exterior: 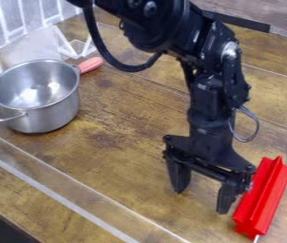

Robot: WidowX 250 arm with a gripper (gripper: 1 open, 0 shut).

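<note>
My black gripper (203, 193) hangs low over the wooden table at the centre right, its two fingers spread open with nothing visible between them. Just to its right lies a long red bar-shaped object (263, 197), close beside the right finger; whether they touch I cannot tell.
A steel pot (38, 112) with handles stands at the left, a pink-handled item (90, 64) behind it. Crumpled clear plastic (34, 45) lies at the back left near a white rack. The table's middle and front left (95, 180) are bare.
</note>
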